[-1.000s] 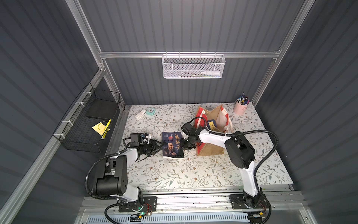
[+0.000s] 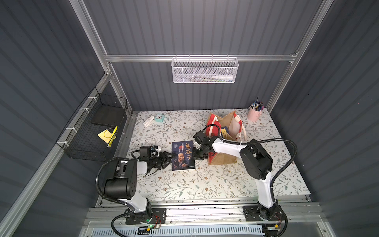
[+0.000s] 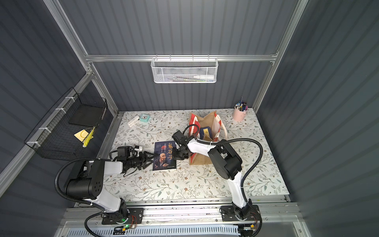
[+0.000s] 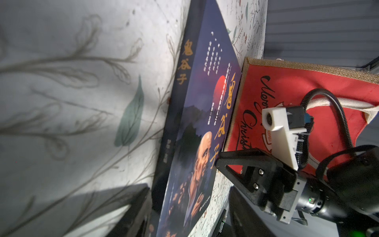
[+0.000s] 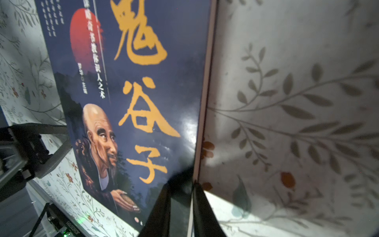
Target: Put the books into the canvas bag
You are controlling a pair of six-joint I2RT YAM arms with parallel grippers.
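Observation:
A dark blue book (image 2: 183, 155) with gold characters and an old man on its cover lies cover-up between my two grippers in the top views. My right gripper is shut on the book's right edge. At the opposite, spine side, my left gripper stands open, its fingers to either side of the book's near end in the left wrist view; whether they touch the book cannot be told. The canvas bag (image 2: 223, 160), brown with red panels, stands to the right, partly behind my right arm. A dark blue book (image 3: 206, 133) shows inside its mouth.
A pink pen cup (image 2: 254, 114) stands at the back right. A teal box (image 2: 159, 117) and a white object (image 2: 148, 121) lie at the back left. A black mesh basket (image 2: 84, 136) hangs on the left wall. The table's front middle is clear.
The book now lies slightly nearer the front than a second ago. The left arm has shifted a little forward; the right gripper moved slightly right.

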